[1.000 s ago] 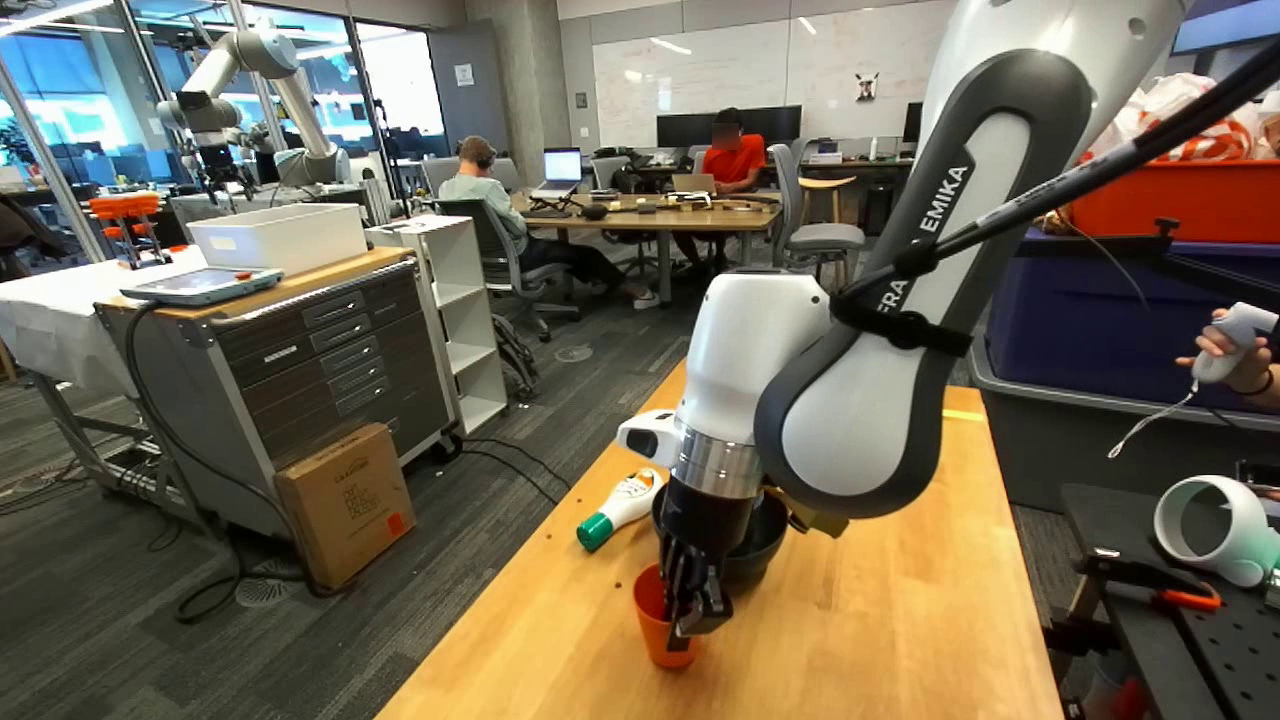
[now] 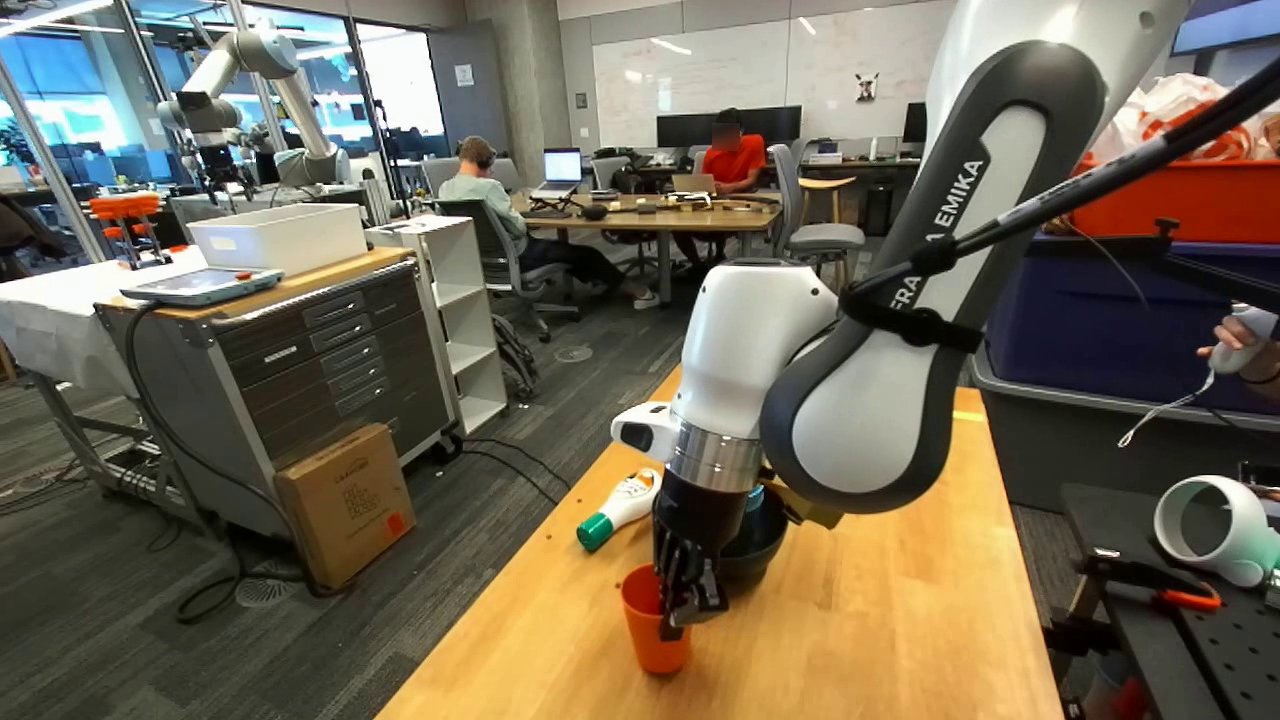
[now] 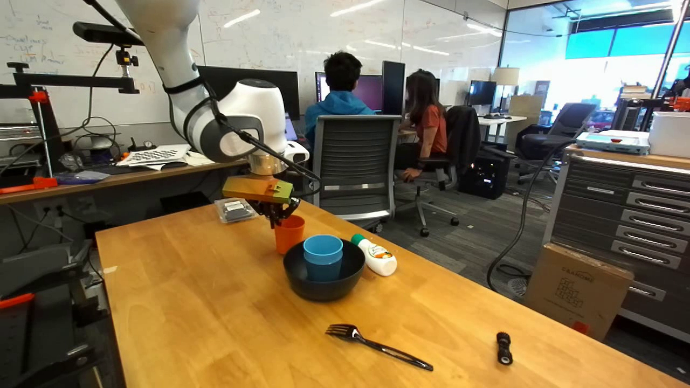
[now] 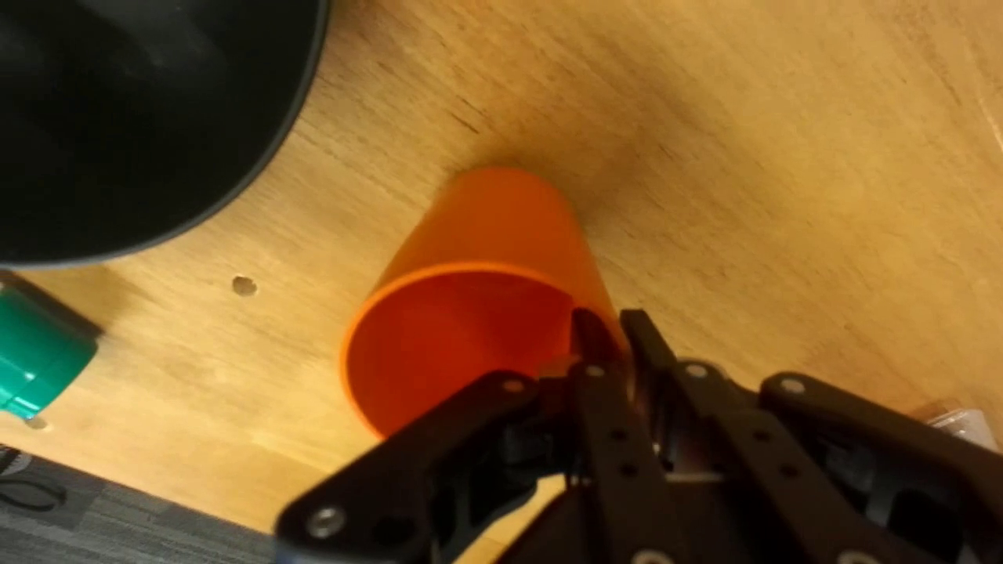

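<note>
An orange cup [image 4: 498, 221] is held at its rim by my gripper, one finger inside the cup and the other outside the wall. In exterior view 1 the cup [image 2: 644, 622] looks roughly upright, with the fingers on its right side. Whether its base touches the table cannot be told. Behind the gripper is a black bowl [image 3: 297, 278], close to the orange cup [image 3: 289, 236]. A blue cup [image 3: 323, 251] stands inside that bowl.
A white bottle with a green cap [image 3: 379, 257] lies beside the bowl. A black fork [image 3: 378, 346] and a small black flashlight [image 3: 504, 348] lie farther along the table. A clear packet [image 3: 234, 210] rests near the table's end. Much of the tabletop is bare.
In exterior view 1 the gripper and orange cup have shifted slightly left. The upper wrist sits a little higher. The bottle stays where it was.
</note>
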